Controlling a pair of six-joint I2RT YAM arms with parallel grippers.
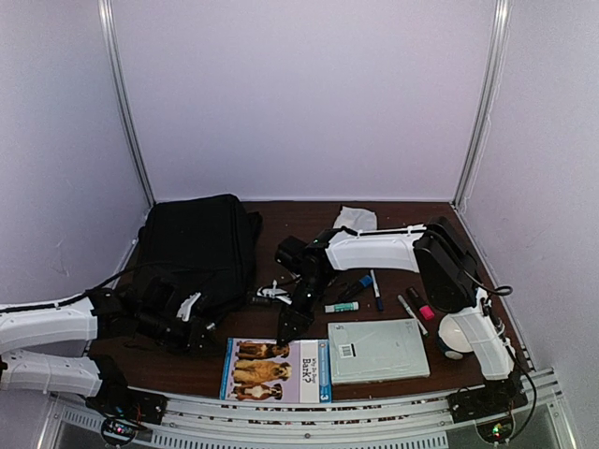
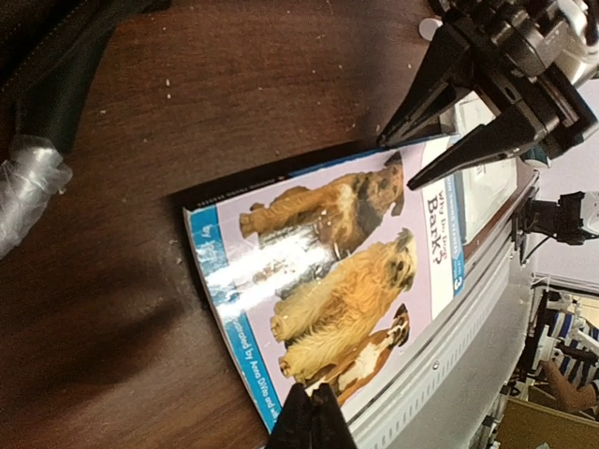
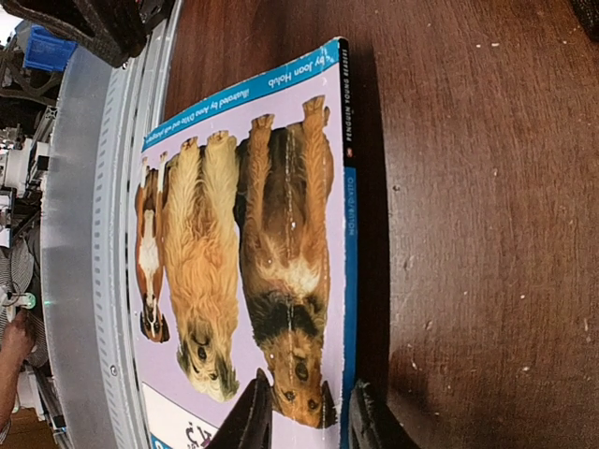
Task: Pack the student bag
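Observation:
The dog picture book (image 1: 262, 369) lies flat at the front centre, with a pale grey notebook (image 1: 379, 351) beside it. My right gripper is over the book's back edge, fingers apart; in the right wrist view its fingertips (image 3: 360, 412) are at that edge. I cannot tell that it holds the book. My left gripper is shut, low left of the book. The black bag (image 1: 192, 243) lies at the back left.
Markers (image 1: 356, 285), a glue stick (image 1: 342, 308), pens and a pink item (image 1: 421, 304) lie right of centre. A white bowl (image 1: 451, 332) is at the right, a white cloth (image 1: 356, 217) at the back.

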